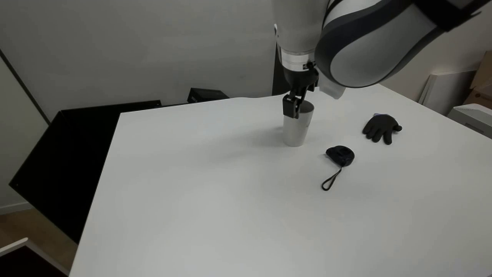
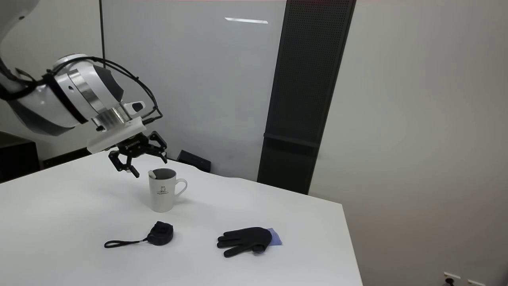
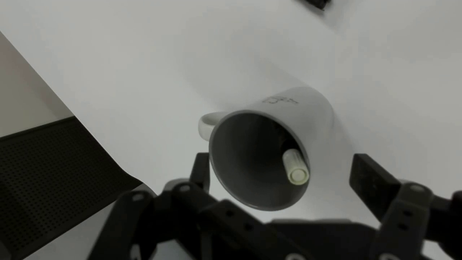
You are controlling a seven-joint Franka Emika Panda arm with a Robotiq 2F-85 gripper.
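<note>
A white mug [image 2: 162,194] with a grey inside and a small printed drawing stands upright on the white table. Inside it leans a marker [image 3: 295,167], its pale cap near the rim and its lower part lost in shadow. My gripper [image 2: 152,170] is open and tilted above the mug, with its fingers [image 3: 200,171] spread wide. In the wrist view the mug's mouth and the marker's cap appear between the two fingers, towards the left one. Nothing is gripped. From exterior view 1 the gripper [image 1: 291,110] overlaps the mug's rim, and the marker is hidden there.
A black tape measure [image 1: 341,155] with a wrist strap lies in front of the mug. Farther right is a black glove [image 1: 381,128] with something bluish under its cuff. The left and front of the table [image 1: 193,203] are bare. A black box [image 2: 193,161] sits behind the table's back edge.
</note>
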